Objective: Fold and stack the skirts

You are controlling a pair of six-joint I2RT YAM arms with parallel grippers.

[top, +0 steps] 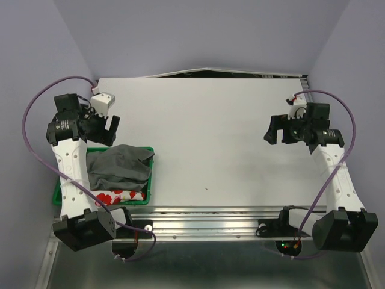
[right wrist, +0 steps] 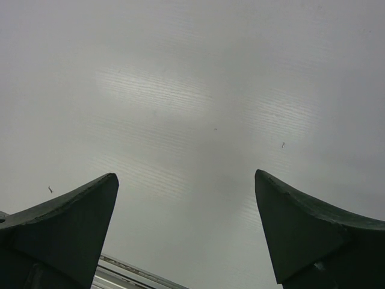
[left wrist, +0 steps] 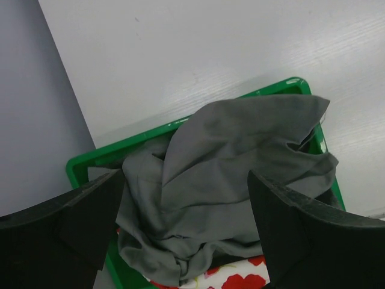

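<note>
A green basket (top: 150, 180) at the front left holds a crumpled dark grey cloth (top: 120, 168) over a white cloth with red print (top: 117, 196). In the left wrist view the grey cloth (left wrist: 222, 150) fills most of the basket (left wrist: 138, 137), with the printed cloth (left wrist: 237, 277) at the bottom. My left gripper (top: 109, 129) is open above the back of the basket, fingertips spread over the cloth. On the right, my right gripper (top: 277, 129) stands open above bare table, nothing between its fingers.
The white table (top: 204, 138) is bare across the middle and right. Walls stand at the back and both sides, and a metal rail (top: 198, 220) runs along the front edge.
</note>
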